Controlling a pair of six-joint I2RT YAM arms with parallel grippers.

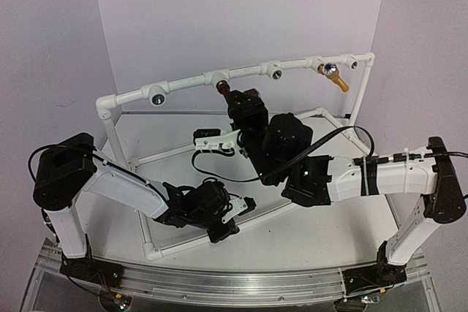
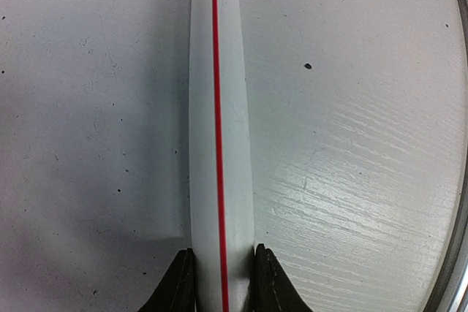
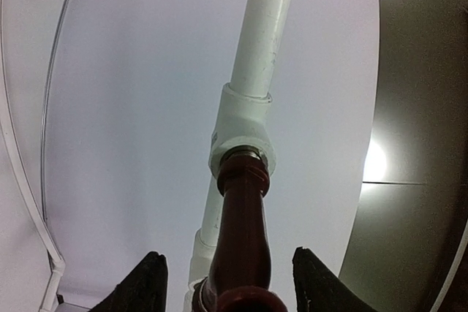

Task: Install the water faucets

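A dark brown faucet [image 3: 247,235] sits with its threaded end in a white tee [image 3: 243,126] of the upper pipe. My right gripper stands open around it, one finger to each side and a gap on both sides. From above, that gripper hides most of the faucet's body. A yellow-handled faucet [image 1: 333,72] is in another tee farther right. Low at the frame's front, my left gripper is shut on the white lower pipe [image 2: 206,129], which carries a red stripe; its fingers press on either side.
Open tees show at the left [image 1: 157,96], middle [image 1: 275,72] and far right [image 1: 352,62] of the upper pipe [image 1: 186,82]. The right arm reaches across the frame above the board. A metal rail [image 1: 234,288] runs along the front.
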